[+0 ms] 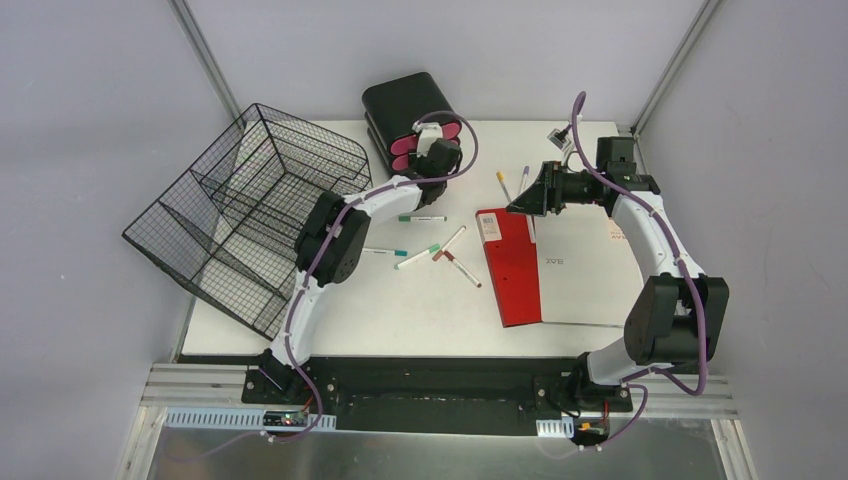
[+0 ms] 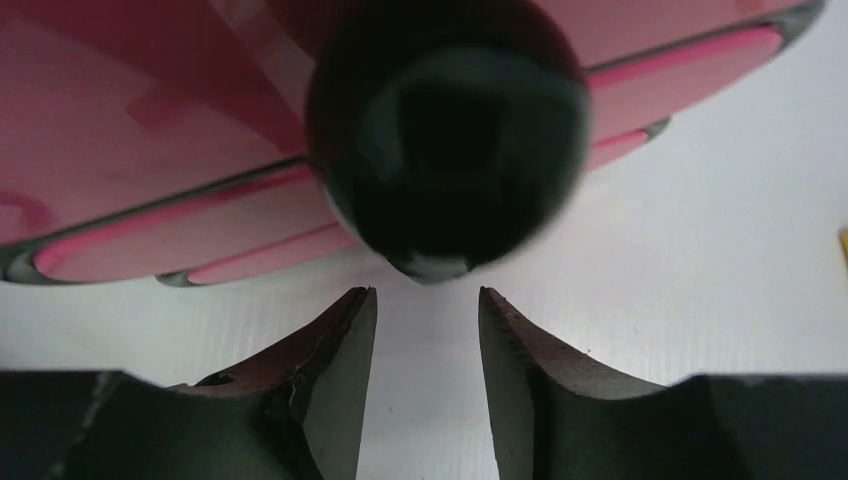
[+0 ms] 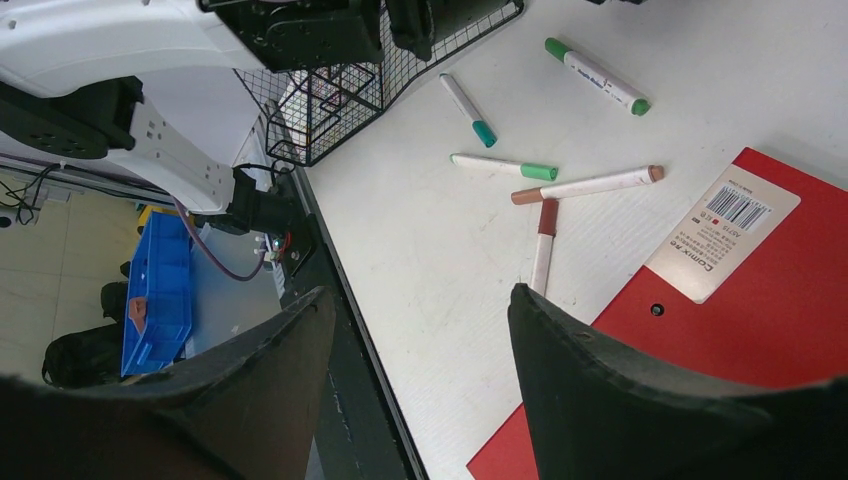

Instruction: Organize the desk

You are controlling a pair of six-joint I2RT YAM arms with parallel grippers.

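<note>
A black drawer box (image 1: 405, 98) with pink fronts (image 2: 150, 90) stands at the back centre. My left gripper is open, its fingertips just below a dark round knob (image 2: 445, 130) on those fronts, nothing between them. My right gripper hangs open above the red binder (image 1: 510, 270), which lies beside a pale flat board (image 1: 580, 280). Loose markers lie mid-desk, among them a green one (image 3: 600, 75), a teal one (image 3: 462, 105) and a brown one (image 3: 600, 185).
A black wire rack (image 1: 220, 240) takes up the left side of the desk. The front middle of the desk (image 1: 410, 320) is bare. Pens (image 1: 500, 180) lie near the right gripper.
</note>
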